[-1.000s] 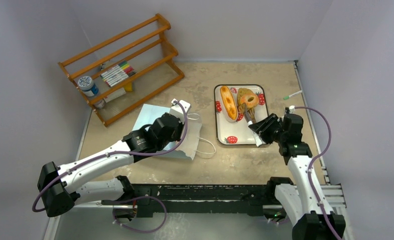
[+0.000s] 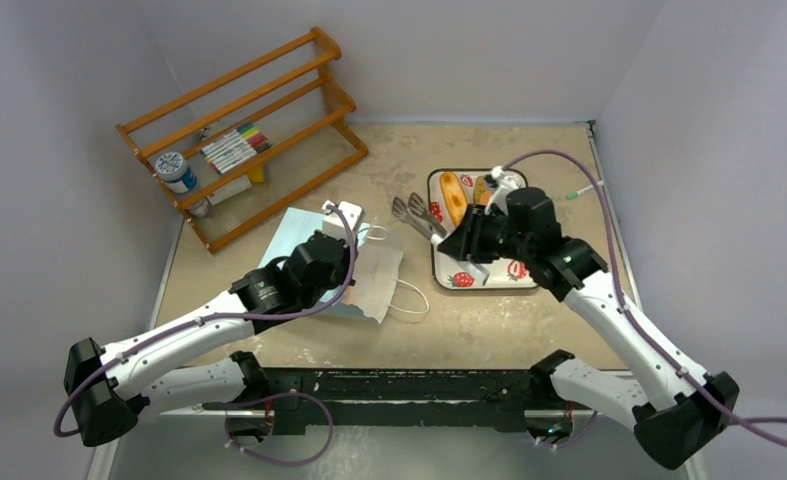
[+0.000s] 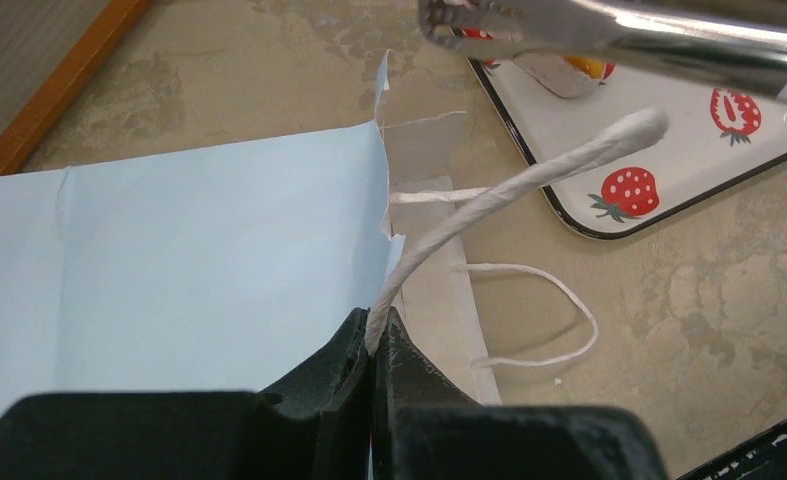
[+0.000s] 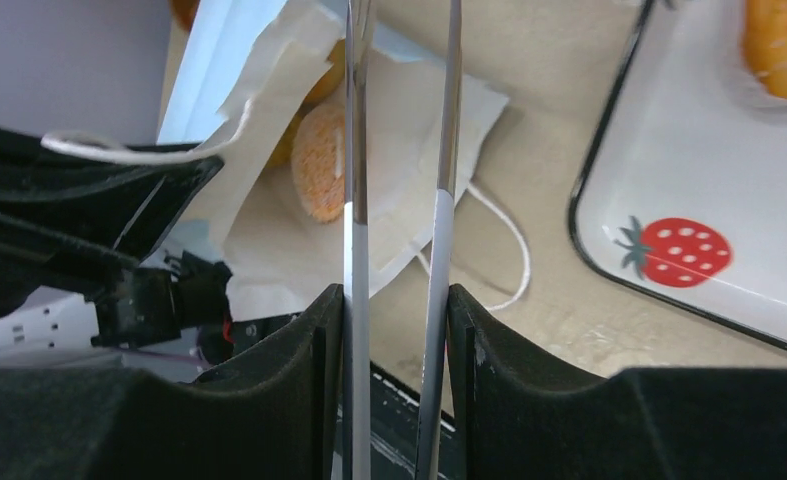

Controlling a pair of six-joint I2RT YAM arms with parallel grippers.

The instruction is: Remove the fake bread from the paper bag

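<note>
The white-and-pale-blue paper bag (image 3: 219,240) lies on its side, mouth toward the tray. My left gripper is shut on one of its twisted cord handles (image 3: 499,205), pulled up at the mouth. Inside, in the right wrist view, a rounded brown bread (image 4: 319,165) shows, with a yellow-orange piece (image 4: 327,72) partly hidden behind it. Metal tongs (image 4: 447,110) with white-wrapped handles are gripped by my right gripper. Their two arms stand apart with nothing between them, pointing to the back left, past the back of the bag, in the top view.
The strawberry-patterned tray (image 2: 514,281) holds a long bread (image 2: 454,200) and other bread partly covered by the right arm. A wooden rack (image 2: 299,155) with jars and markers stands at the back left. Bare table lies in front of the tray.
My right gripper has swung left with the tongs, from over the tray to its left edge, and the tongs have spread. The left gripper has shifted slightly left.
</note>
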